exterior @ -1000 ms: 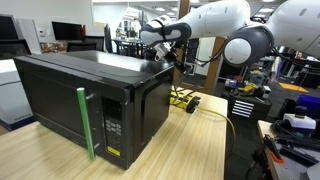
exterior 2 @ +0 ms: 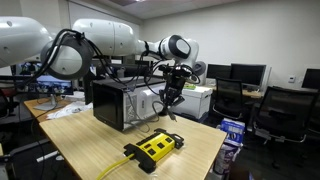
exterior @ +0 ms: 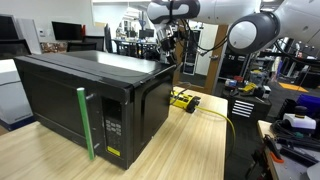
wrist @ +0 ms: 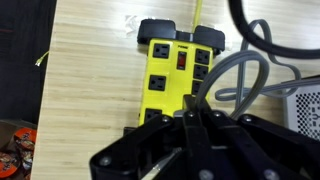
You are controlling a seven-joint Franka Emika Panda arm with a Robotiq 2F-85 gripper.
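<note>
A grey cable (wrist: 230, 66) loops through the wrist view and runs down to my gripper, which is shut on it. Below lies a yellow power strip (wrist: 172, 75) with black sockets and a red switch. In exterior view 2 my gripper (exterior 2: 172, 100) hangs above the table, beyond the yellow power strip (exterior 2: 155, 150) and beside the microwave (exterior 2: 122, 105). The cable's plug end cannot be made out. The black microwave (exterior: 95, 100) hides part of the table in exterior view 1.
A yellow cord (exterior 2: 118, 164) trails from the strip across the wooden table (exterior 2: 82, 130). The tabletop's front is largely clear. Office chairs (exterior 2: 283, 110) stand behind it, and a blue-and-white package (exterior 2: 232, 130) sits beyond the table.
The arm has risen in exterior view 1, its wrist now higher above the back of the microwave. The microwave and power strip have not visibly moved.
</note>
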